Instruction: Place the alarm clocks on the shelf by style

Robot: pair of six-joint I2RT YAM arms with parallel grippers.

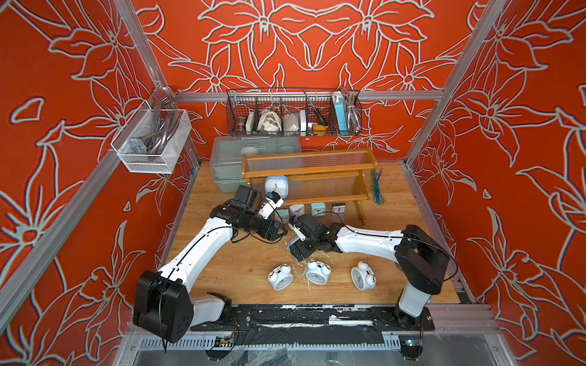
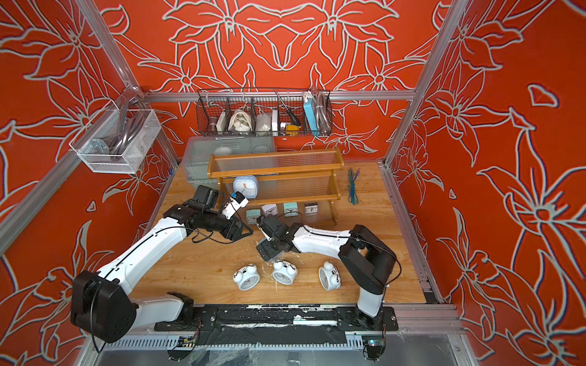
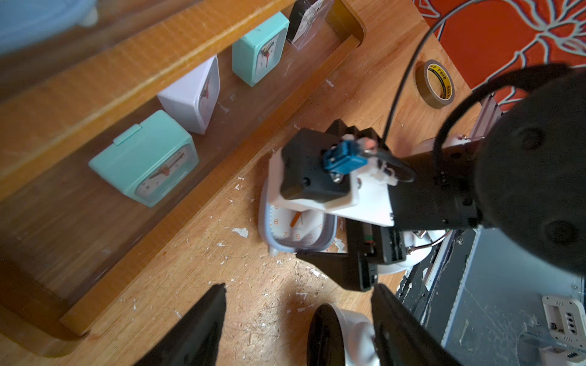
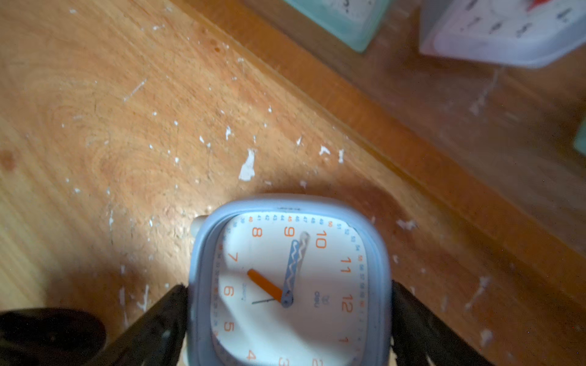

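Note:
A blue rounded-square clock (image 4: 332, 286) lies face up on the table before the shelf, between the fingers of my open right gripper; contact cannot be confirmed. My left gripper hovers to its left, open, with nothing between its fingers. Small mint clocks (image 3: 140, 158) (image 3: 256, 48), a lilac clock (image 3: 189, 97) and a dark clock (image 3: 308, 18) stand on the lower shelf. A similar blue clock (image 1: 276, 186) stands one tier up. Three white twin-bell clocks (image 1: 280, 277) (image 1: 317, 272) (image 1: 363, 277) sit along the front of the table.
The wooden shelf (image 1: 308, 158) stands at the back, with a plastic bin (image 1: 229, 158) behind its left end and green wires (image 1: 377, 186) at its right. A tape roll (image 3: 427, 85) shows in the left wrist view. Table space at left and right is clear.

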